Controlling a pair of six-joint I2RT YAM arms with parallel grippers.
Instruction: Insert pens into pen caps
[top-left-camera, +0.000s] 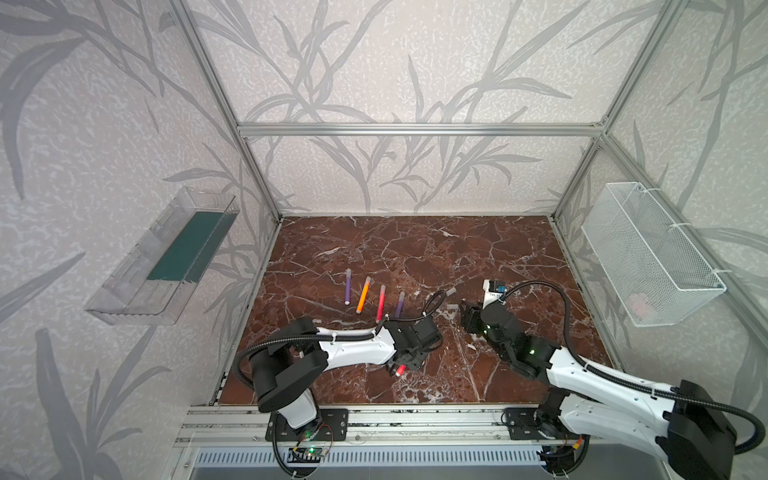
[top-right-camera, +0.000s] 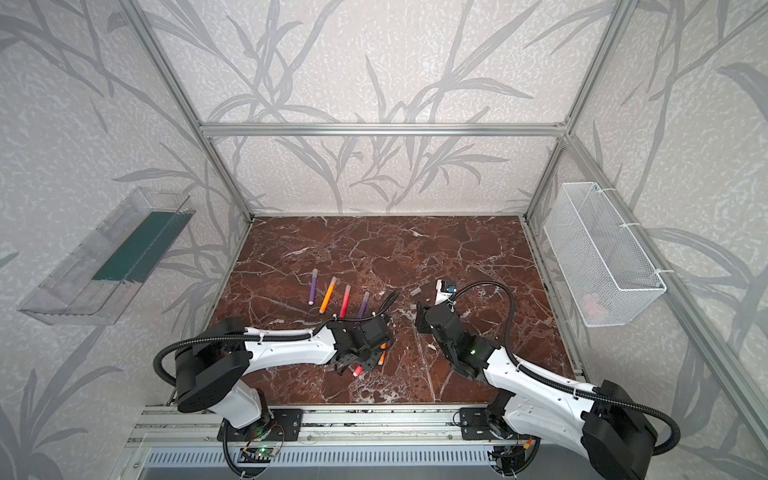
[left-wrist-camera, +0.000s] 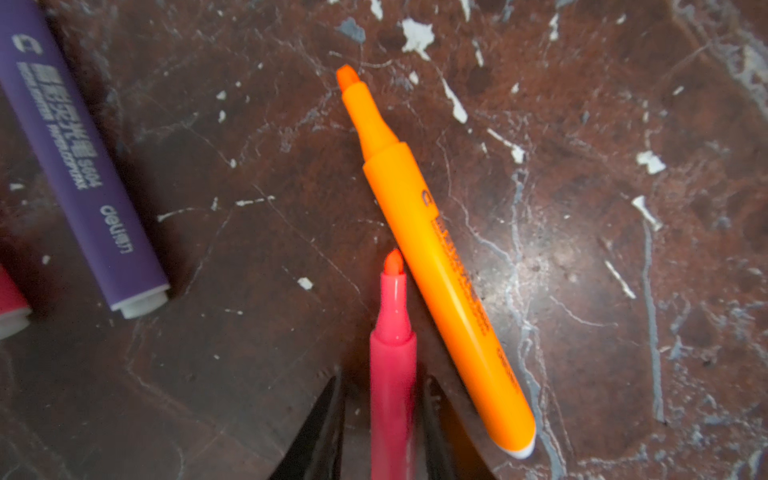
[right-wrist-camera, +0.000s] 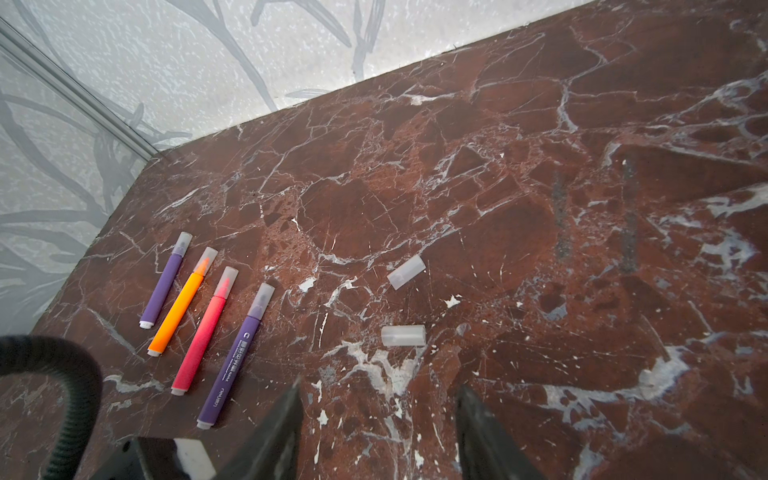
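Observation:
An uncapped red pen (left-wrist-camera: 393, 360) lies between the fingers of my left gripper, which is shut on it. An uncapped orange pen (left-wrist-camera: 444, 288) lies just right of it. Two loose translucent caps (right-wrist-camera: 404, 335) lie apart on the marble table. Capped purple (right-wrist-camera: 162, 284), orange (right-wrist-camera: 180, 308), red (right-wrist-camera: 204, 336) and darker purple (right-wrist-camera: 232, 364) pens lie in a row to the left. My right gripper hangs above the table near the caps, its fingers apart with nothing between them.
A clear tray (top-left-camera: 104, 308) hangs on the left wall and a white mesh basket (top-left-camera: 652, 264) on the right wall. The back and right of the table (top-left-camera: 432, 240) are clear. My two arms stand close together at the front middle.

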